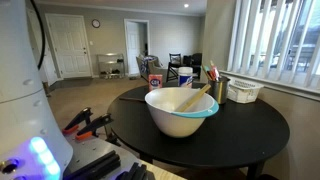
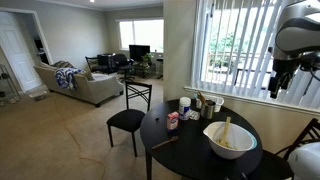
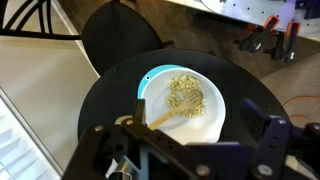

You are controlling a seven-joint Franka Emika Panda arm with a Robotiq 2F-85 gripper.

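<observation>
A large white bowl (image 1: 178,115) rests on the round black table (image 1: 245,125). From above, in the wrist view, the bowl (image 3: 208,122) shows small beige pieces (image 3: 185,84) inside, with a wooden utensil (image 3: 170,112) lying across them. A teal edge (image 3: 150,78) shows along one side of the bowl. My gripper is open, its dark fingers apart on either side of the wrist view and nothing held between them. Exterior view 2 has the gripper (image 2: 276,90) high at the right, well above the table and bowl.
Behind the bowl stand a red container (image 2: 172,120), a white-and-blue canister (image 2: 184,108), a metal can with utensils (image 2: 207,110) and a white basket (image 1: 244,91). A thin brown stick (image 2: 165,143) lies near the table edge. A black chair (image 2: 132,112) stands beside the table.
</observation>
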